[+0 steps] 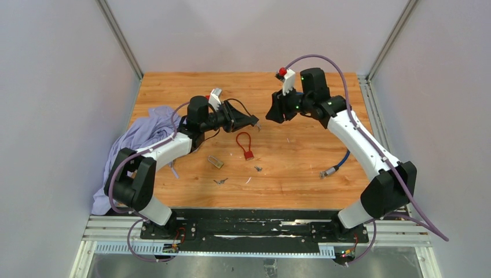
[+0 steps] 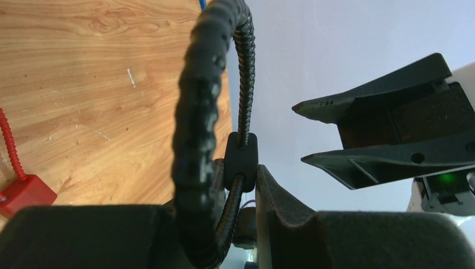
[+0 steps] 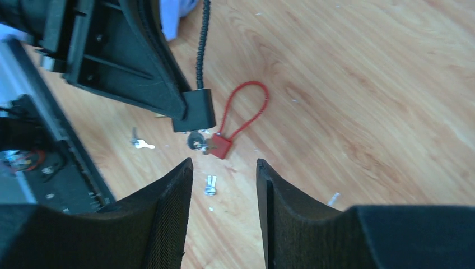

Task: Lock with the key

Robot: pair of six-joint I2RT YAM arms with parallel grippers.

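Observation:
My left gripper [image 1: 252, 120] is shut on a black cable lock [image 2: 241, 162]; its looped cable arches in front of the left wrist camera. Small silver keys [image 3: 203, 143] appear at the lock body's lower end, in the top and right wrist views. My right gripper [image 1: 273, 113] stands open to the right of the lock, apart from it, nothing between its fingers. A red cable lock [image 1: 248, 154] lies on the wood table below.
Loose keys [image 1: 220, 181], a brass padlock [image 1: 215, 161], a blue cable lock [image 1: 331, 169] and a lilac cloth [image 1: 139, 130] lie on the table [image 1: 301, 185]. The front middle is fairly clear.

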